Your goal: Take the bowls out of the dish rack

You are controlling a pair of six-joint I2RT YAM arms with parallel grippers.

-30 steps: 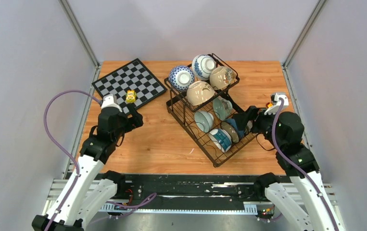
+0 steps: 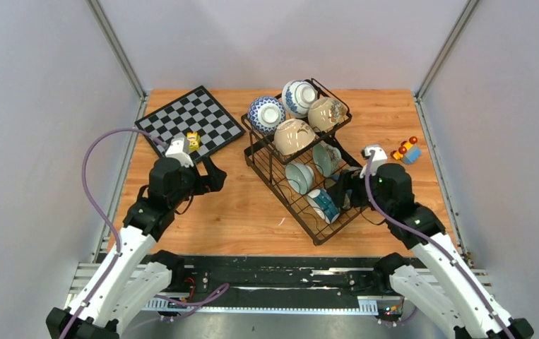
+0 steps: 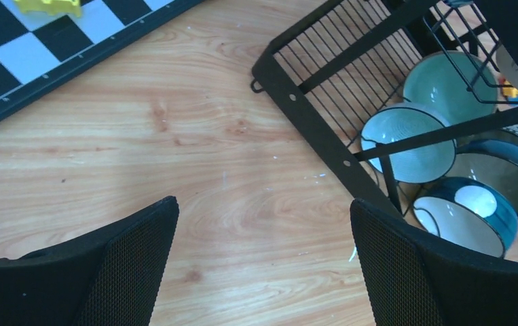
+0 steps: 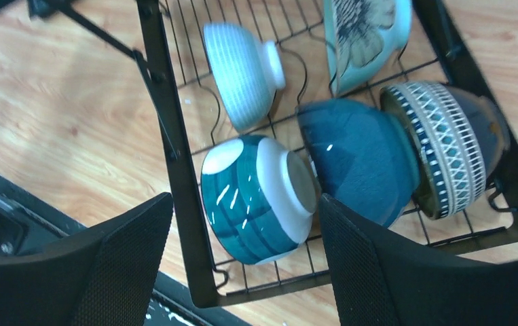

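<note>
The two-tier black dish rack (image 2: 275, 185) stands at the table's middle, holding bowls on both tiers. On the lower tier, a blue-and-white bowl (image 4: 249, 197) lies tilted on its side near the corner. Close beside it leans a dark blue bowl (image 4: 361, 159), then a bowl with a patterned band (image 4: 446, 146). My right gripper hangs over this corner, its fingers apart on either side of the blue-and-white bowl; contact with it does not show. Over bare table left of the rack, my left gripper is open and empty.
Upper-tier bowls include a beige bowl (image 2: 294, 136) and a blue-patterned bowl (image 2: 265, 114). A chessboard (image 2: 174, 116) with a yellow toy (image 2: 193, 140) lies at the back left. Toy pieces (image 2: 409, 151) sit at the right. Table left of the rack is free.
My right arm has moved left, farther over the rack's lower tier. The left arm has shifted right, toward the rack. The bowls appear unmoved.
</note>
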